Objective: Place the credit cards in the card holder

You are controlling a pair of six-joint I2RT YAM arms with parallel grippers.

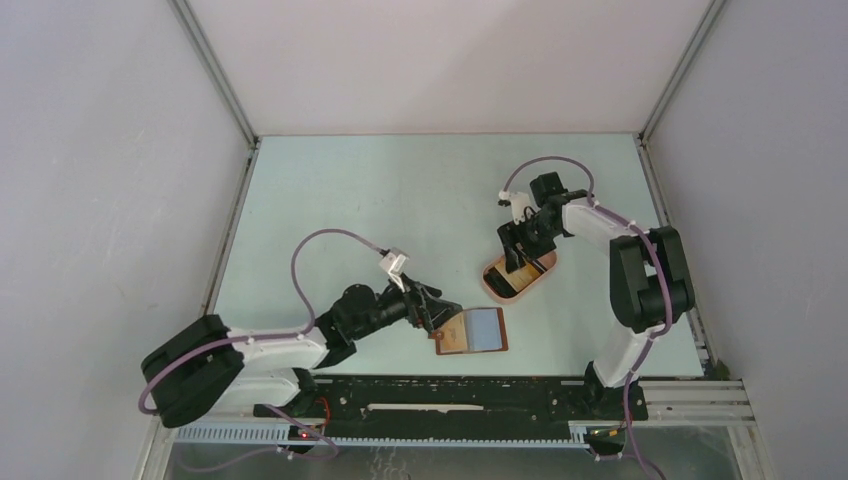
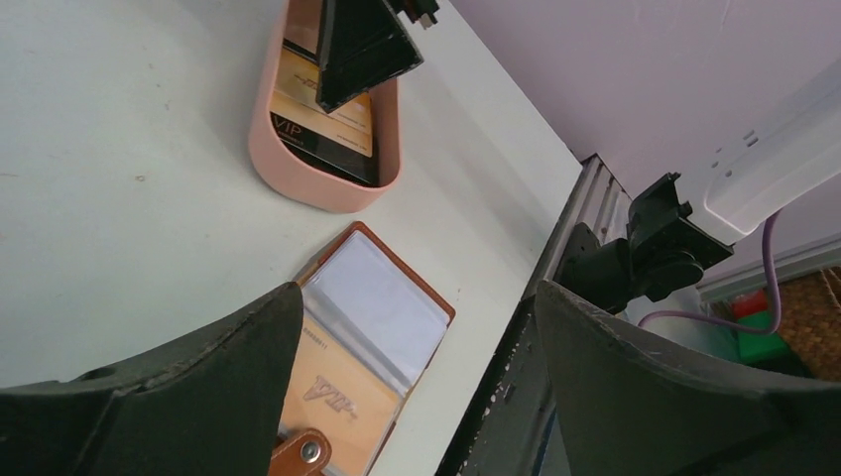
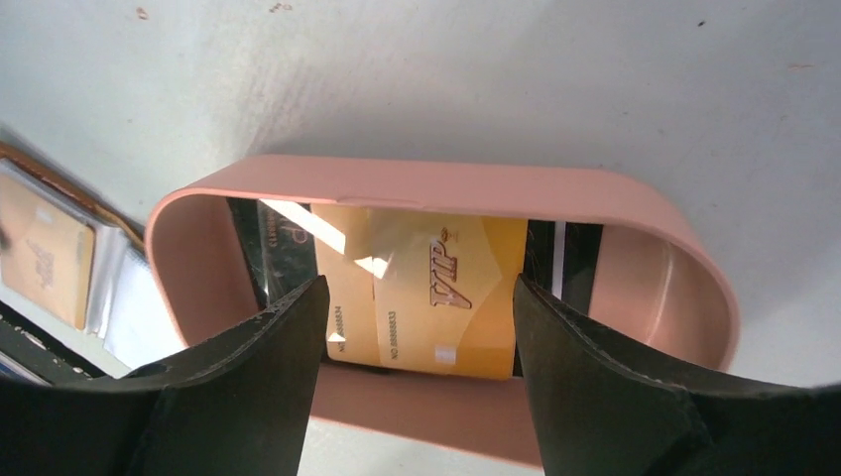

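The brown card holder (image 1: 504,347) lies unfolded near the table's front edge, with a gold card (image 2: 322,392) in one side and a pale clear sleeve (image 2: 374,297) on the other. Its snap strap (image 2: 301,454) shows low in the left wrist view. My left gripper (image 1: 440,322) hovers open over the holder's left part, nothing between its fingers. Gold and black cards, among them a gold VIP card (image 3: 448,293), lie in the pink tray (image 3: 417,180). Right above that tray, my right gripper stands open, its fingers either side of the gold cards but holding none.
The pink tray's raised rim (image 2: 260,139) surrounds the cards, a short way behind the holder. The left and back of the white table (image 1: 350,200) are clear. A dark rail (image 1: 450,397) runs along the front edge.
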